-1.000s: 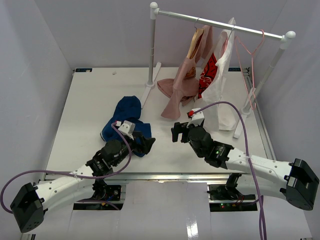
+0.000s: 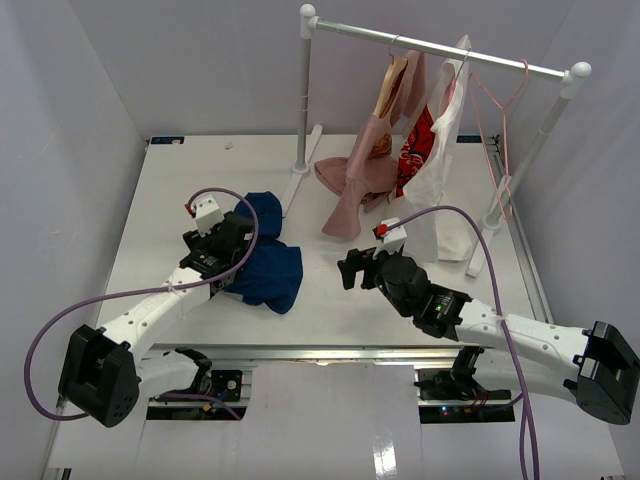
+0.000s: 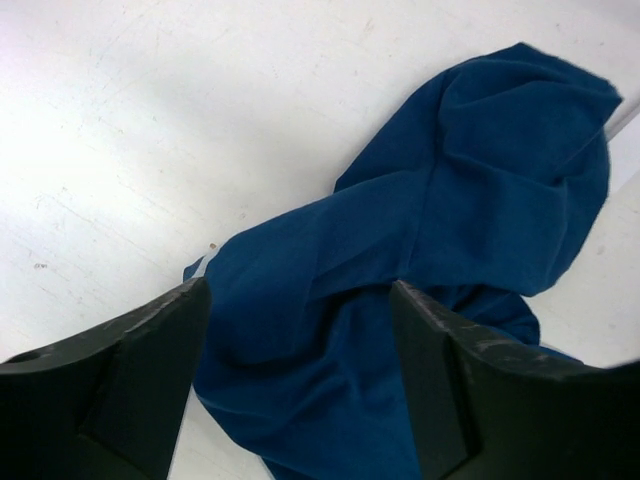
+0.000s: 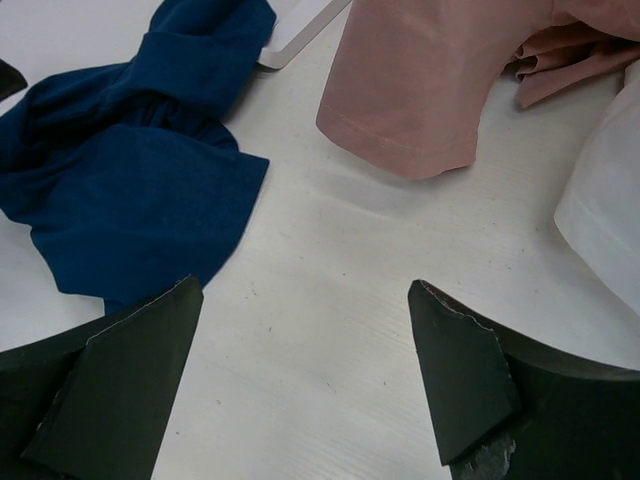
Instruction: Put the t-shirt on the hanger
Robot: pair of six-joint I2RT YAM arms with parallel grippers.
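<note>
The navy t-shirt (image 2: 268,275) lies crumpled on the left of the white table. My left gripper (image 2: 205,235) is over its left part, open, with the cloth (image 3: 470,170) below and between its fingers in the left wrist view. My right gripper (image 2: 355,265) is open over bare table right of the shirt, which shows at upper left in the right wrist view (image 4: 140,190). An empty pink hanger (image 2: 505,115) hangs at the right end of the rail.
The white rail (image 2: 440,48) stands at the back, holding a pink garment (image 2: 355,185) and a white garment (image 2: 435,170) that reach down to the table. Its left foot (image 2: 297,180) is beside the shirt. The table's far left and front middle are clear.
My left arm has swung back and to the left, from the front of the shirt to over its left part. My right arm is nearly still.
</note>
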